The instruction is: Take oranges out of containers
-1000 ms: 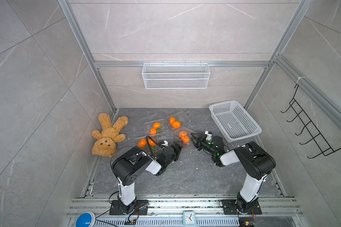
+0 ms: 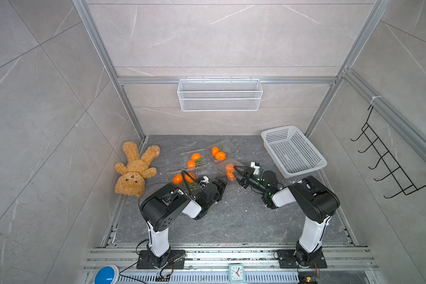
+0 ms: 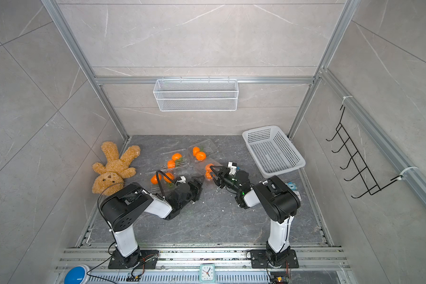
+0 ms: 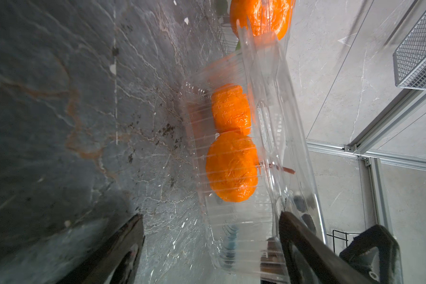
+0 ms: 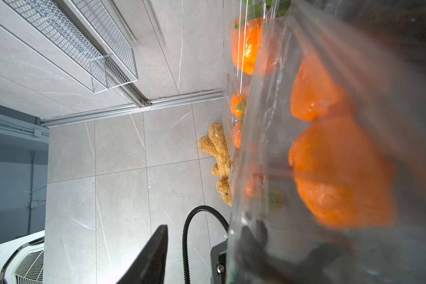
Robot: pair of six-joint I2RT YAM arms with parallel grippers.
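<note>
Two orange fruits (image 4: 232,161) sit inside a clear ribbed plastic container (image 4: 295,156), between my two arms. My left gripper stands open at the container's near end, its fingers (image 4: 123,246) wide apart with no orange between them. At the same container's right side is my right gripper (image 2: 238,176). One of its fingers (image 5: 149,255) shows outside the plastic in the right wrist view; the other is blurred behind the container wall. The fingers look part open, and no orange is between the visible parts. Behind the plastic, both oranges (image 5: 340,175) appear close and blurred.
More clear containers hold oranges at the back (image 2: 220,155), the left (image 2: 191,163) and beside the left arm (image 2: 177,179). An empty grey basket (image 2: 319,163) stands back right. A teddy bear (image 2: 135,166) lies far left. The front middle table is clear.
My right gripper has moved a little left, nearer the container. The oranges in that container have shifted slightly and sit more directly one below the other. The left arm looks unmoved.
</note>
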